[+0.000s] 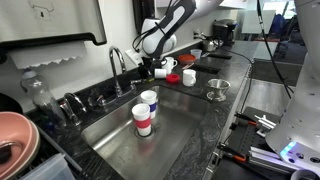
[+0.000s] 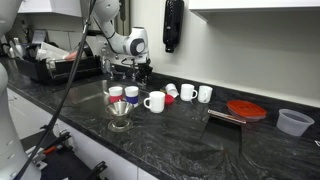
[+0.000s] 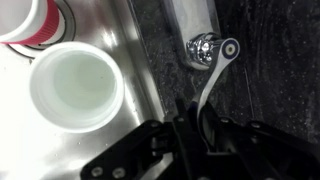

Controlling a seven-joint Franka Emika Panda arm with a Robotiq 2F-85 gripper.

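In the wrist view, the chrome faucet lever runs down from its round base to my dark gripper. The fingers look shut on the lever's lower end, though the fingertips are dark and hard to make out. To the left, a white cup seen from above stands in the metal sink, with a red-and-white cup behind it. Exterior view 1 shows the tall curved faucet behind the sink basin. I can make out my gripper in both exterior views.
Mugs and a red bowl stand on the counter past the sink. A metal bowl sits near the front edge. A dish rack fills the counter's left end. My robot arm is in the background.
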